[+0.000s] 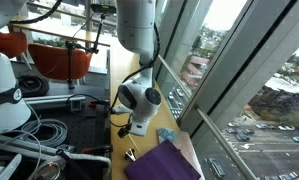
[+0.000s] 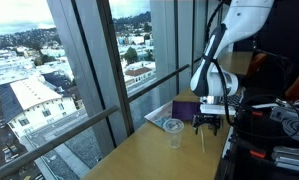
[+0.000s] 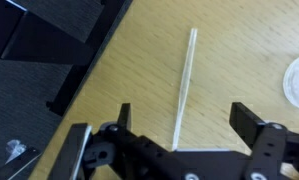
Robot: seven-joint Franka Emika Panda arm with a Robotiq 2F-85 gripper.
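A thin whitish stick (image 3: 186, 75) lies on the wooden table (image 3: 134, 60), running lengthwise in the wrist view between my two black fingers. My gripper is open, with the fingers wide apart and one on each side of the stick's line. Nothing is held. In exterior view 2 the gripper (image 2: 207, 127) hangs low over the table, close to the stick (image 2: 202, 143). Whether the fingertips touch the table cannot be told.
A clear round container (image 2: 174, 130) stands beside the gripper on the window side. A purple sheet-like item (image 1: 157, 163) and light blue cloth (image 1: 167, 135) lie on the table. A dark gap (image 3: 54, 40) borders the tabletop. The table's near left in exterior view 2 is bare.
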